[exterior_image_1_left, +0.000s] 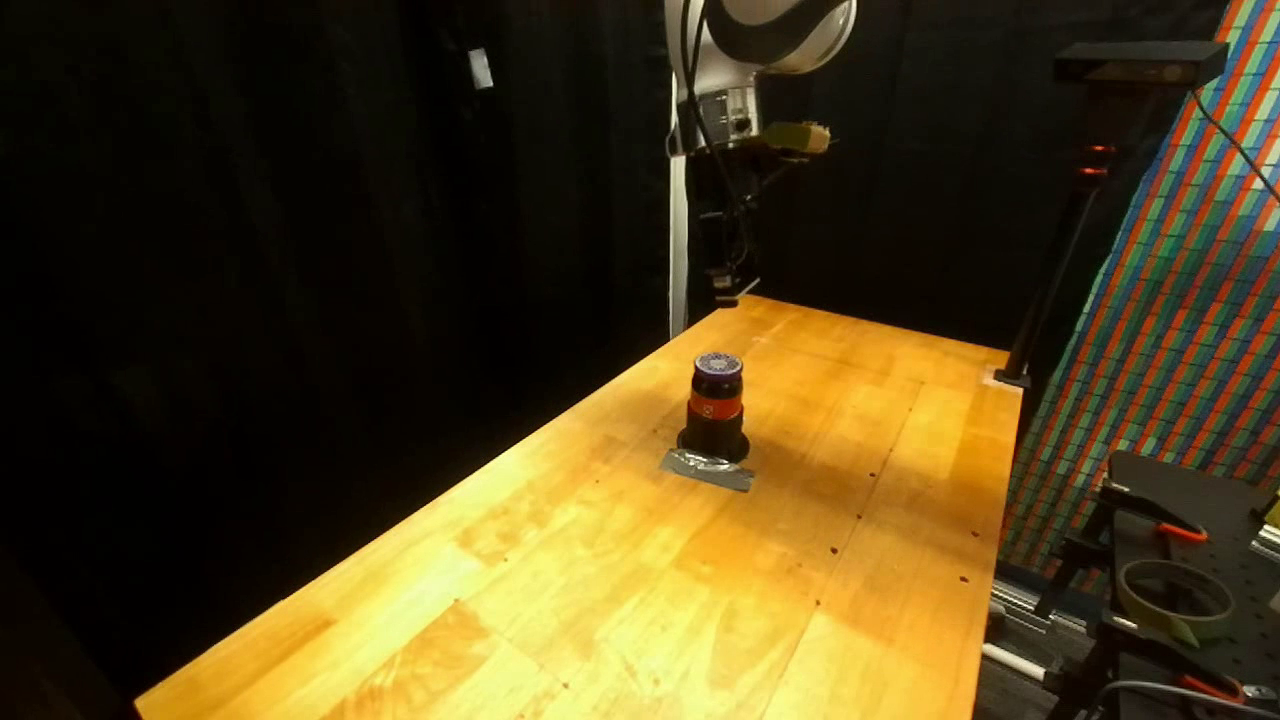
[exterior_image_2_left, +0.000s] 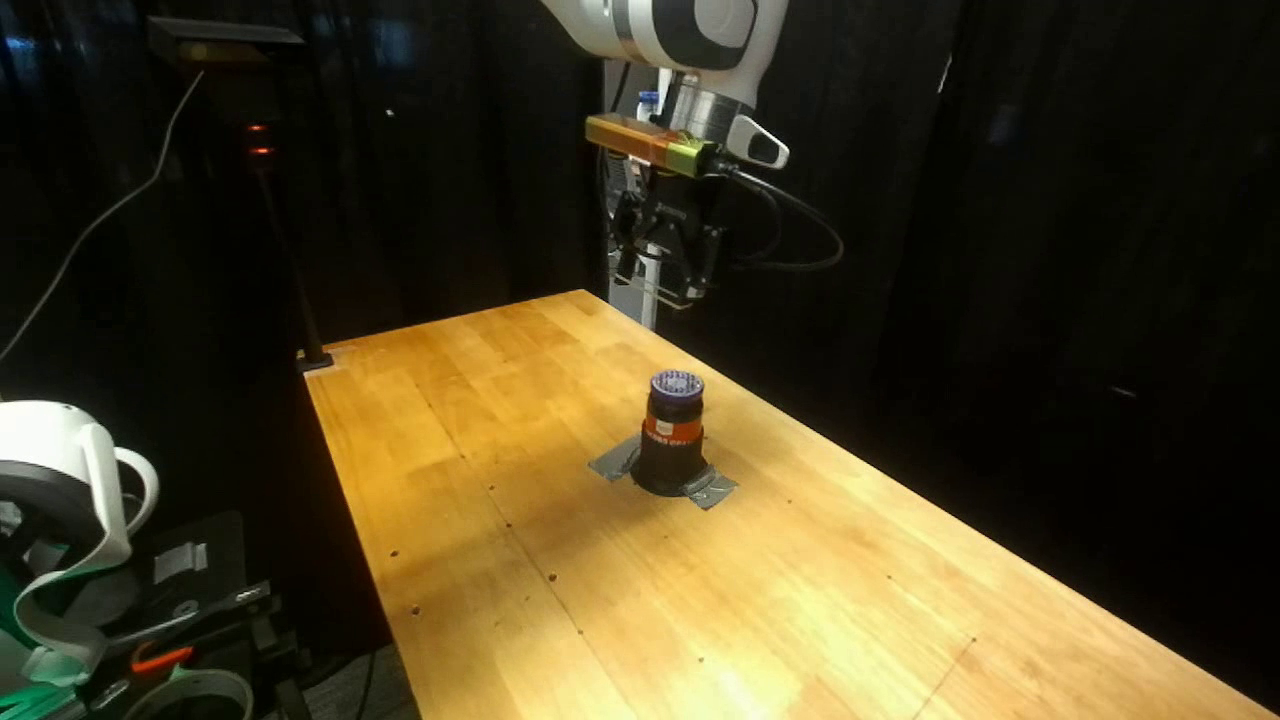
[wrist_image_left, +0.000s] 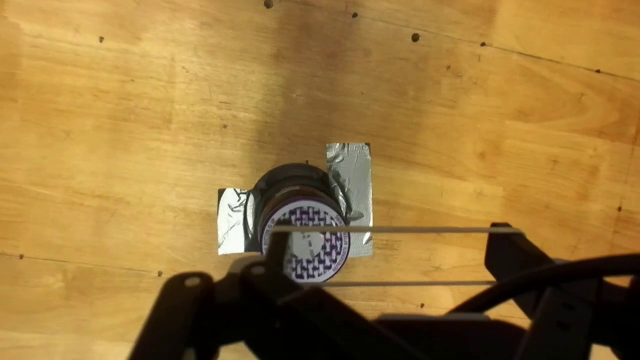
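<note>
A dark jar (exterior_image_1_left: 716, 408) with an orange-red label and a purple-and-white patterned lid (wrist_image_left: 330, 247) stands upright in a black round base (exterior_image_2_left: 663, 474) on the wooden table. Silver tape (wrist_image_left: 354, 180) fixes this base down on two sides. My gripper (exterior_image_2_left: 655, 292) hangs above and apart from the jar, its fingers open with no object gripped. Two thin pale bands (wrist_image_left: 420, 230) stretch from one finger to the other. From the wrist view, the left fingertip overlaps the lid while the gap lies mostly over bare table to its right.
Most of the wooden table (exterior_image_1_left: 576, 564) is clear. A dark stand (exterior_image_1_left: 1046, 288) rises at its far corner. Beyond the table's side are clamps and a tape roll (exterior_image_1_left: 1173, 596) on a black bench. A cable (exterior_image_2_left: 828, 228) loops out beside the gripper.
</note>
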